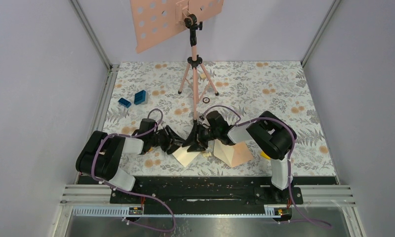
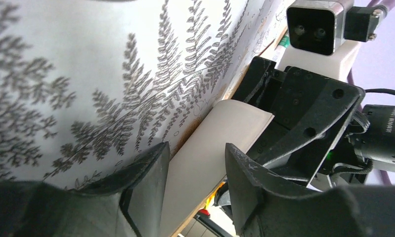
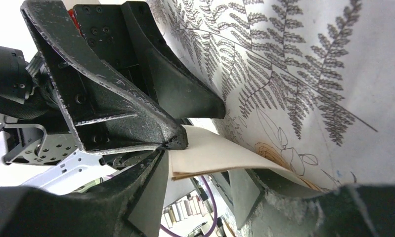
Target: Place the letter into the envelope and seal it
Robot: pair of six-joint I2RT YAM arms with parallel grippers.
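A cream folded paper [image 1: 184, 157] lies low on the patterned cloth between my grippers at the front middle. My left gripper [image 1: 174, 144] is open at its left edge; in the left wrist view the paper [image 2: 210, 143] runs between and beyond its fingers. My right gripper [image 1: 195, 144] is shut on the paper; in the right wrist view the paper [image 3: 220, 153] curves from its tips, close to the left gripper's black housing. An open envelope [image 1: 230, 154] with a peach part lies under and right of the right arm. Whether the held paper is letter or envelope I cannot tell.
A pink music stand [image 1: 195, 79] stands at the back middle. Blue boxes [image 1: 140, 97] sit back left, a yellow piece [image 1: 264, 154] front right, a small pale piece [image 1: 206, 154] near the paper. The back right is clear.
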